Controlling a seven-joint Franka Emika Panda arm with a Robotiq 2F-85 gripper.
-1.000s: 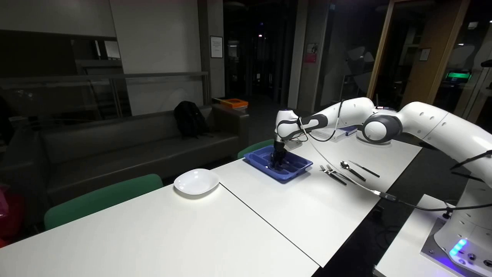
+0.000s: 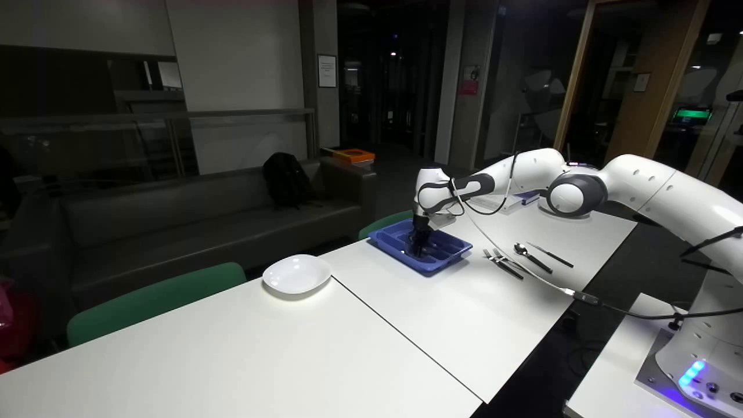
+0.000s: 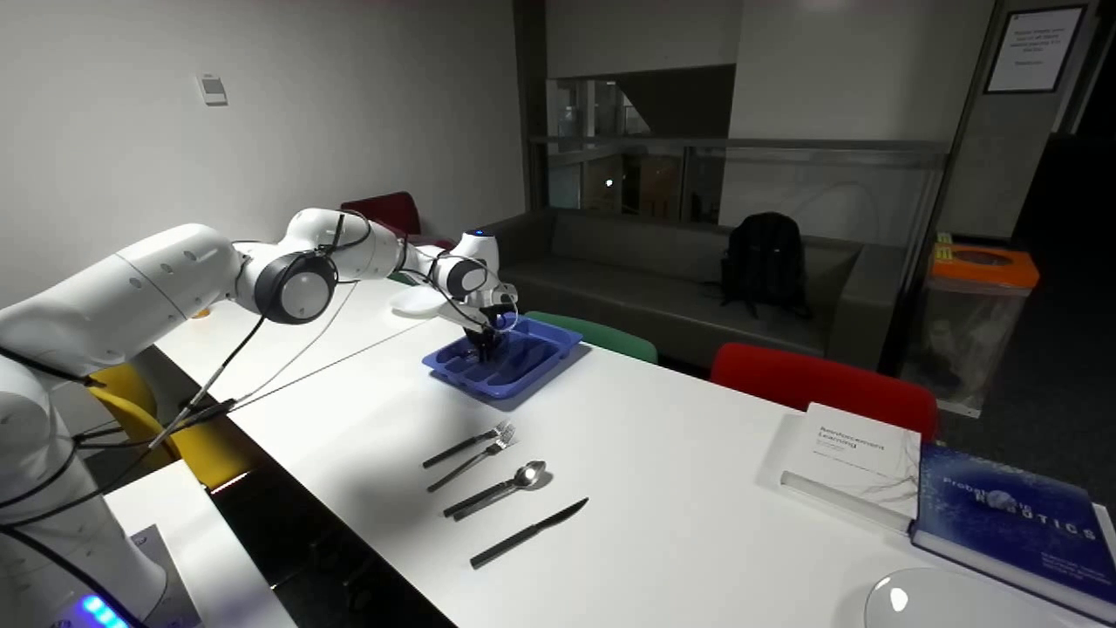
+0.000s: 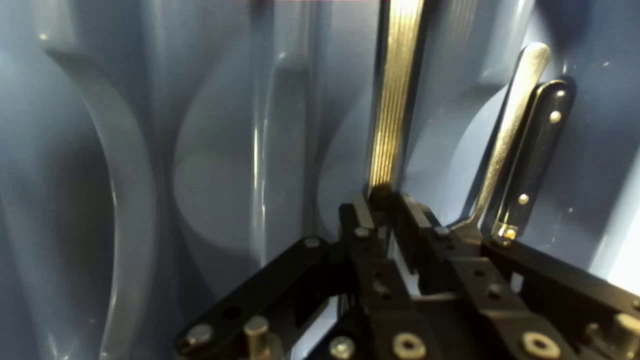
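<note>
A blue cutlery tray stands on the white table, and my gripper reaches down into it. In the wrist view, a ridged metal utensil handle lies lengthwise in one compartment. Its near end runs in between the tips of my gripper, whose fingers stand close together around it. Whether they press on the handle cannot be made out. One compartment to the right hold a plain metal handle and a black riveted handle. The compartments to the left look empty.
Forks, a spoon and a knife lie on the table outside the tray. A white bowl is beyond the table seam. Books rest at the far end. Much of the tabletop is clear.
The wrist of my arm sits very slightly lower over the tray than a second ago. Tray, bowl and loose cutlery have not moved.
</note>
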